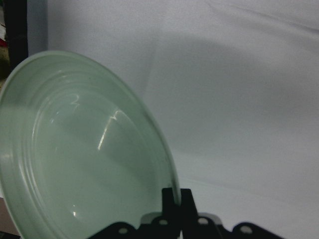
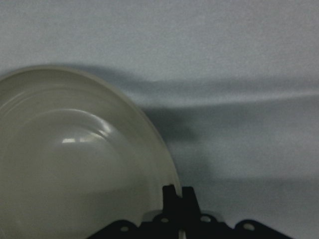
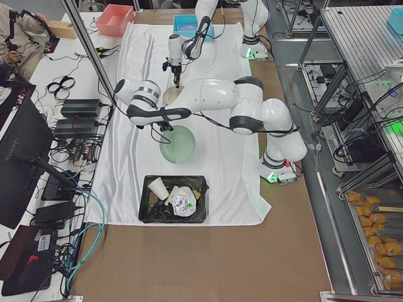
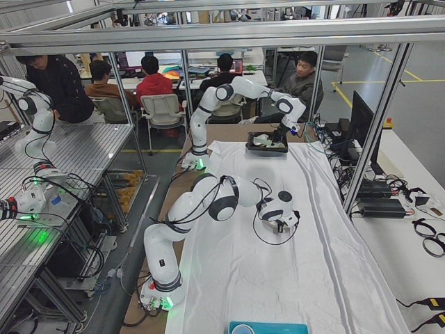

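A green plate (image 3: 177,148) hangs over the white cloth (image 3: 227,189), tilted, with my left gripper shut on its rim, as the left wrist view shows. Farther back a beige plate (image 2: 70,164) lies on the cloth, with the fingertips of my right gripper shut at its rim. In the camera left view that plate is partly hidden behind the left arm.
A black bin (image 3: 145,207) holding a cup, crumpled foil and other waste stands at the near edge. A blue container (image 3: 201,36) is at the far end. The cloth's sides are mostly clear. A monitor and cables line the left.
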